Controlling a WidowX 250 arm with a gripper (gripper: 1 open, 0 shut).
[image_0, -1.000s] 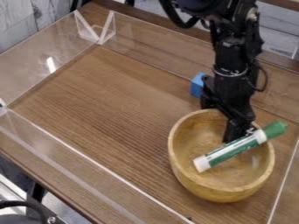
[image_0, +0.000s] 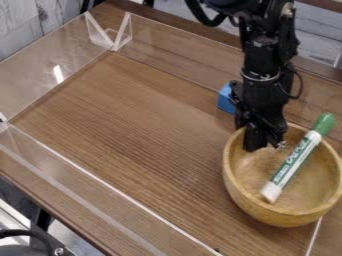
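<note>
My gripper (image_0: 251, 124), on the dark arm, is down at the back left rim of a tan wooden bowl (image_0: 278, 208) at the right of the camera view, apparently shut on that rim, though the fingertips are hard to make out. A white tube (image_0: 283, 174) with a green top lies slanted in the bowl, its green end resting on the right rear rim. A small blue object (image_0: 226, 100) sits behind the gripper, partly hidden by it.
Bare wooden tabletop (image_0: 120, 135) fills the left and middle. A clear plastic piece stands at the back left. The table's raised edge runs along the left.
The bowl has shifted to the right with my gripper at its rim, and the tube inside now lies more steeply.
</note>
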